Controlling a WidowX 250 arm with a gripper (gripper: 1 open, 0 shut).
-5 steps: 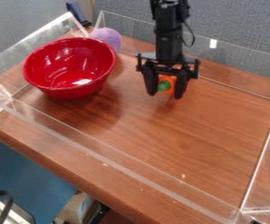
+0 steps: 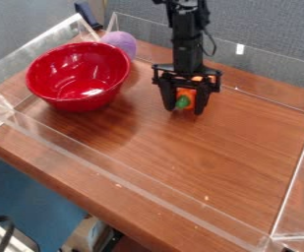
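Observation:
The black gripper [image 2: 186, 96] is low over the wooden table near the back middle, its fingers around a small orange and green object [image 2: 185, 99], which is partly hidden by them. Whether the fingers are closed on it cannot be told.
A large red bowl [image 2: 78, 95] sits at the back left, with a purple ball [image 2: 120, 42] just behind it. Clear walls edge the table [image 2: 167, 187], whose front and right are bare.
The gripper has shifted slightly over the last second and now sits a little lower in view, around the small orange and green object. The bowl and ball have not moved.

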